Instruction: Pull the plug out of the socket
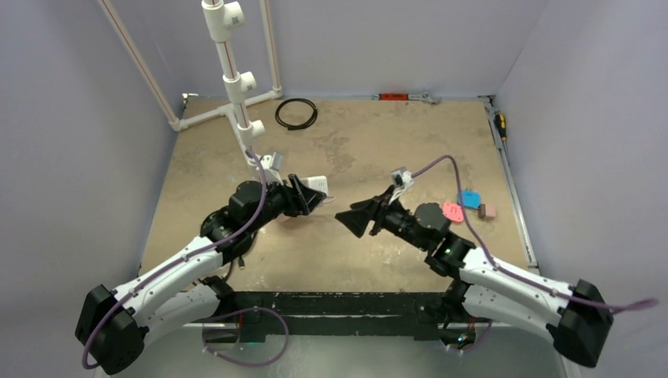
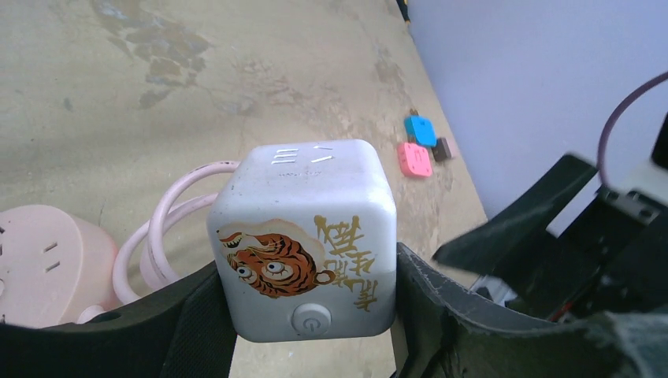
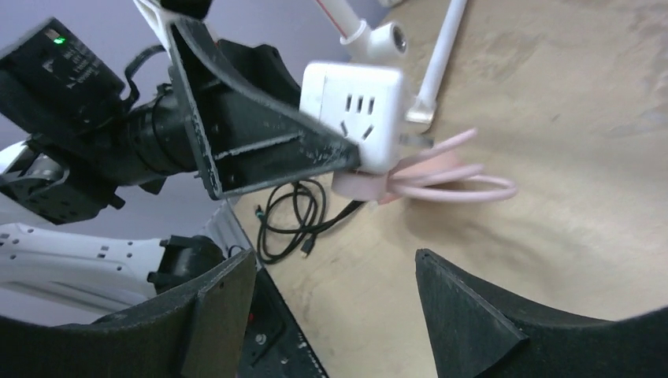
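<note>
A white cube socket (image 2: 303, 236) with a tiger sticker and slots (image 1: 315, 183) is held by my left gripper (image 1: 303, 197), shut on it above the table's left-middle. Below it, a round pink piece (image 2: 55, 264) with pink cable loops (image 3: 465, 189) shows. Whether a plug sits in the cube is unclear. My right gripper (image 1: 362, 214) is apart from the cube, to its right, with its fingers part open and nothing between them (image 3: 339, 315).
Pink (image 1: 453, 211) and blue (image 1: 469, 197) plugs and a small block (image 1: 487, 211) lie at right. A white pipe frame stands back left, a black cable coil (image 1: 296, 126) behind, loose cables front left. The middle front is clear.
</note>
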